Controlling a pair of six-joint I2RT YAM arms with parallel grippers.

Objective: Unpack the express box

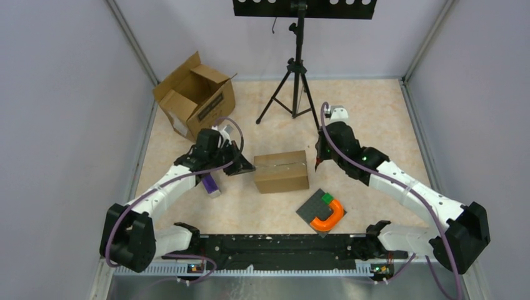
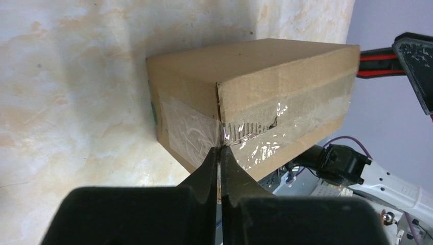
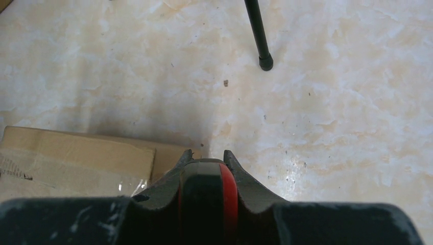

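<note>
A taped cardboard box (image 1: 281,172) rests on the floor between my arms; clear tape (image 2: 260,145) runs along its seam and over its end. My left gripper (image 1: 253,169) is shut at the box's left end. In the left wrist view its closed fingertips meet at the taped corner; whether tape is pinched between them I cannot tell. On the right, my right gripper (image 1: 318,161) is shut on a black-and-red tool, apparently a cutter, whose red edge also shows in the left wrist view. A small gap separates it from the box's right end.
A larger open carton (image 1: 197,97) stands at the back left, and a black tripod (image 1: 295,94) at the back. Near the left forearm lies a purple-and-white box (image 1: 211,185). An orange curved piece on a grey pad (image 1: 309,209) lies front right. Bare floor surrounds the box.
</note>
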